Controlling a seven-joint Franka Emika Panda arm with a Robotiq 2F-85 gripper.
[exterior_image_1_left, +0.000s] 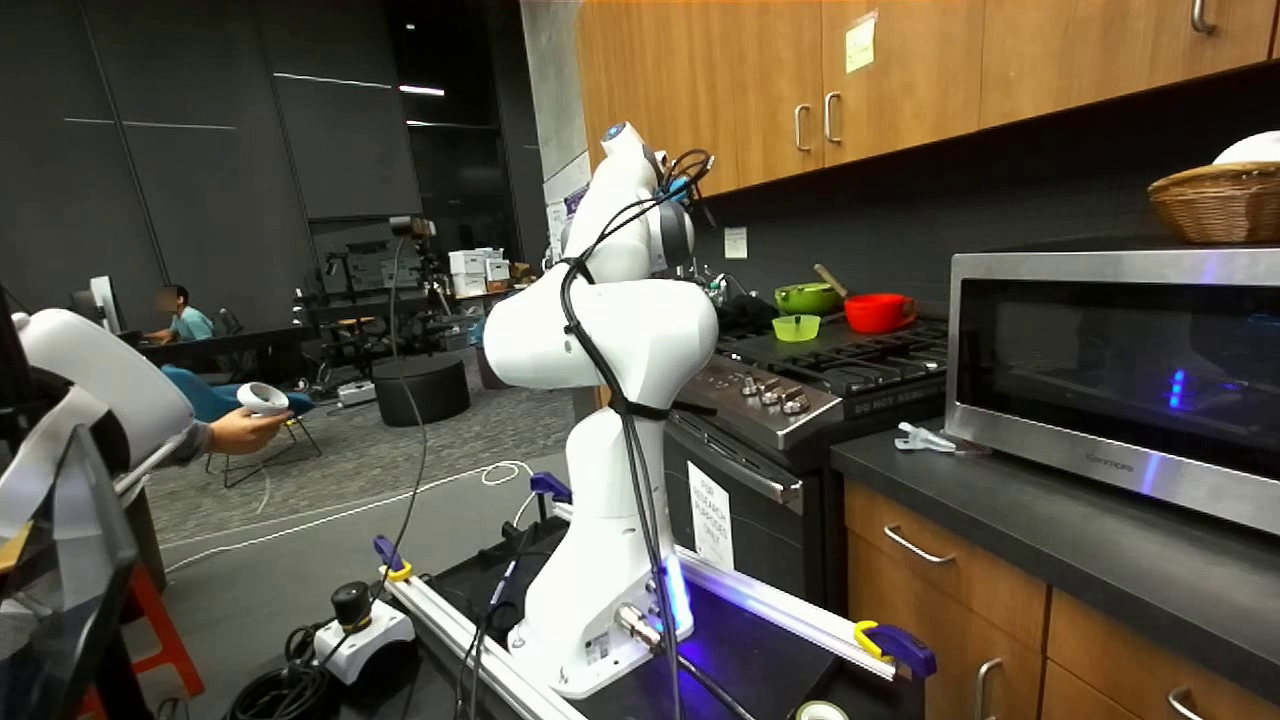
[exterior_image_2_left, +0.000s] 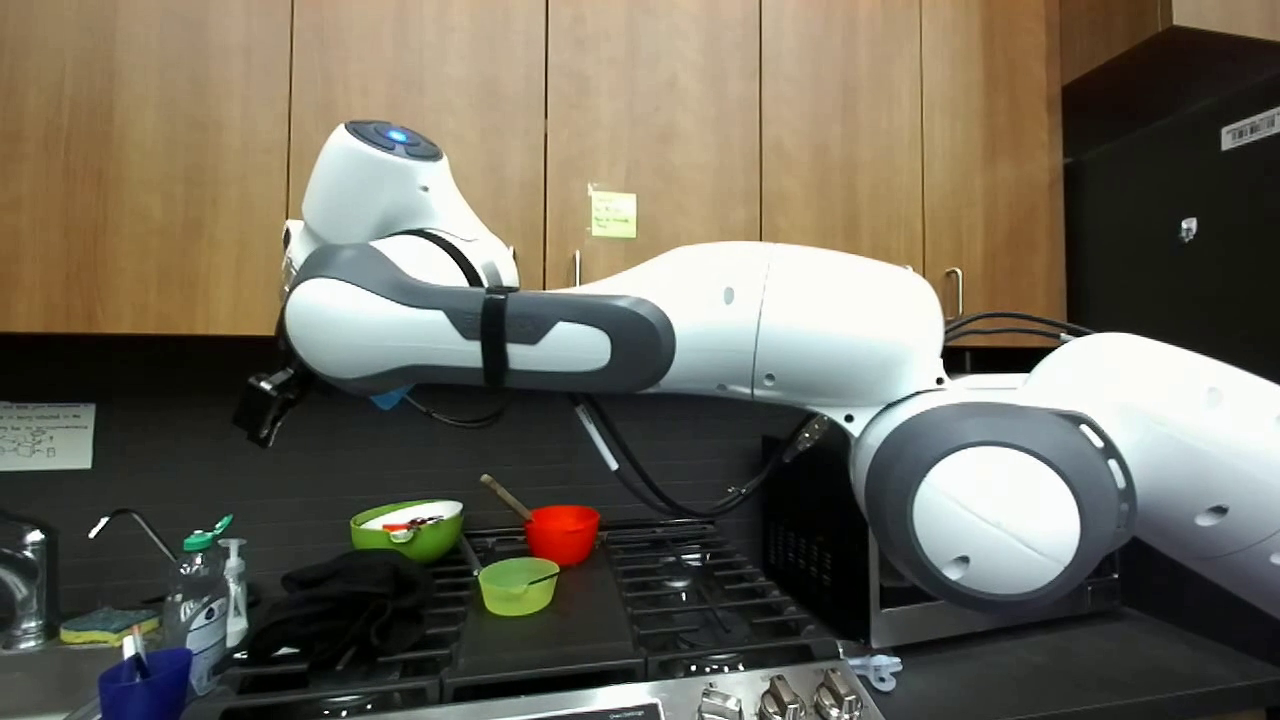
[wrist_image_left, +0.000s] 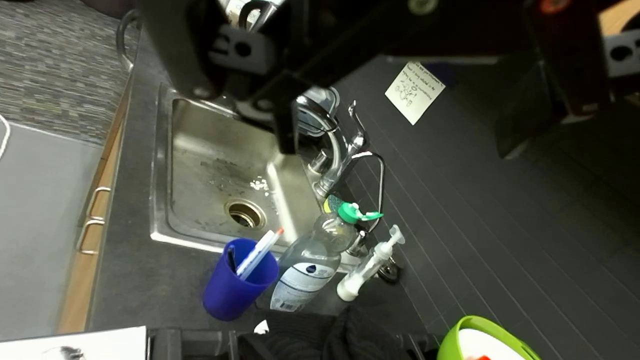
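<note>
In the wrist view my gripper stands open, its dark fingers wide apart with nothing held between them. It is high above the counter on the sink side in exterior view 2, where its dark tip shows beneath the arm's white end. Below it in the wrist view are a steel sink, a blue cup holding markers, a clear soap bottle with a green cap, and a white pump bottle. In exterior view 1 the gripper is hidden behind the arm.
On the stove sit a green bowl with things inside, a light green bowl, a red pot and a black cloth. A faucet rises behind the sink. Wooden cabinets hang close behind the arm.
</note>
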